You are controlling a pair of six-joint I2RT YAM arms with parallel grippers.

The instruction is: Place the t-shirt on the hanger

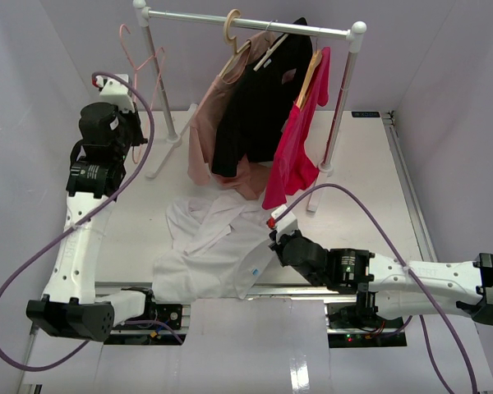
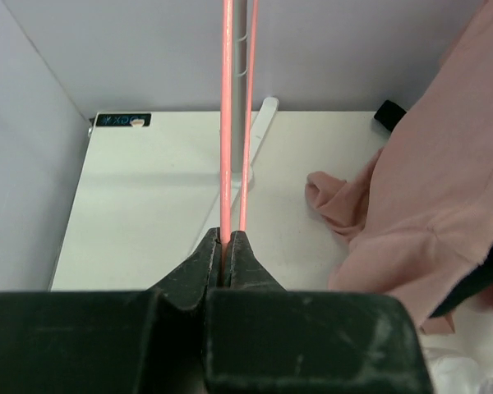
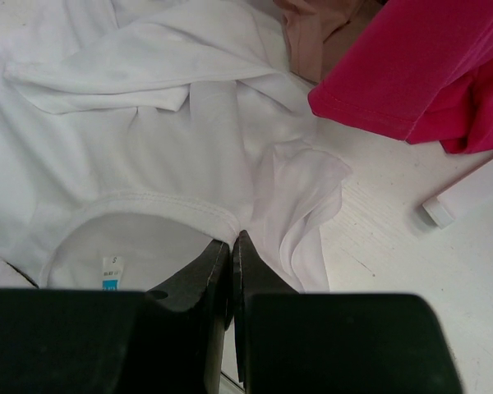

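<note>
A white t-shirt (image 1: 199, 254) lies crumpled on the table, its collar (image 3: 160, 203) running to my right gripper (image 1: 274, 238). In the right wrist view that gripper is shut on the collar's edge. At the upper left, my left gripper (image 1: 138, 141) holds a thin pink hanger (image 1: 127, 53), off the rail. In the left wrist view the hanger (image 2: 226, 123) stands upright between the shut fingertips of that gripper.
The rack's rail (image 1: 189, 17) carries a pink garment (image 1: 209, 131), a black one (image 1: 251, 111) and a magenta one (image 1: 294, 152), all hanging above the table's back half. Bare table (image 1: 370, 193) shows at the right, with a rack foot (image 3: 468, 185) near the shirt.
</note>
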